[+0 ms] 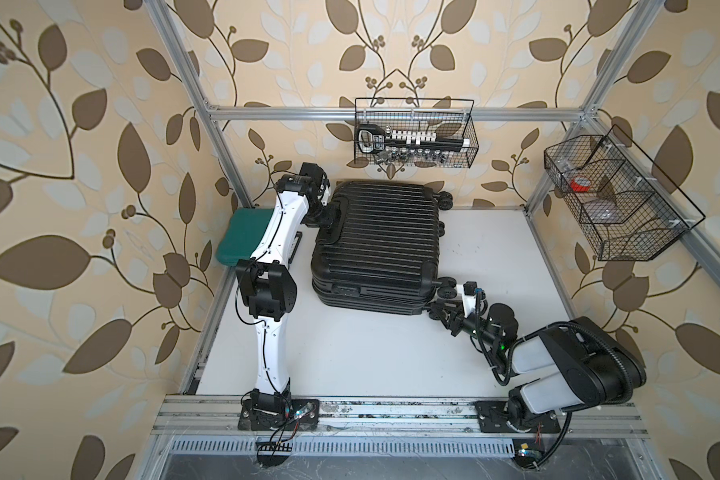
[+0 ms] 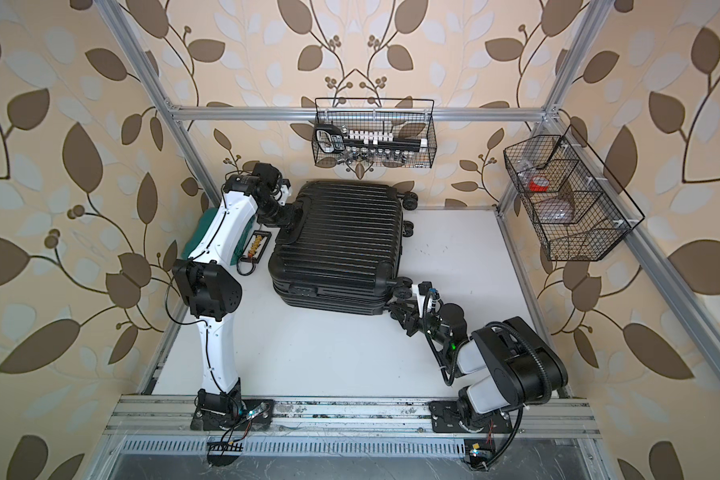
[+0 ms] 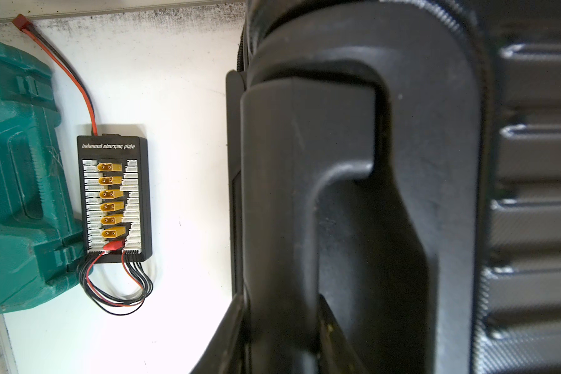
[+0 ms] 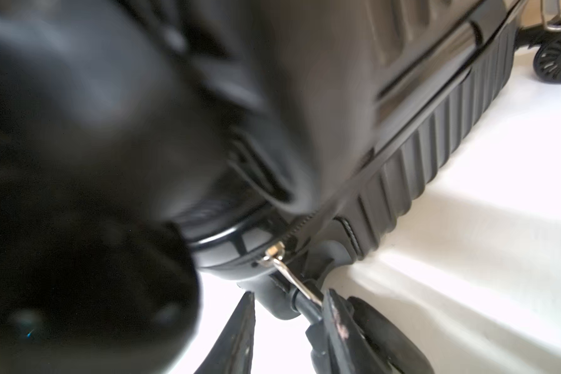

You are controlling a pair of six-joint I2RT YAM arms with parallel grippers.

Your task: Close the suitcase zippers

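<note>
The black ribbed suitcase (image 1: 384, 240) lies flat on the table, its wheels to the right. On its left side, my left gripper is shut on the black carry handle (image 3: 277, 205), one finger along each edge. At the suitcase's front right corner, my right gripper stands part open. A metal zipper slider (image 4: 274, 251) shows on the seam there. Its long pull tab (image 4: 296, 281) slants down to the tip of the right-hand finger (image 4: 339, 330); whether they touch, I cannot tell. The left-hand finger (image 4: 235, 336) is apart from the tab.
A black wheel (image 4: 321, 258) sits close behind the pull tab, and a large blurred dark shape covers much of the right wrist view's left side. Left of the suitcase lie a green case (image 3: 18, 187) and a charging plate (image 3: 113, 199). The front table is clear.
</note>
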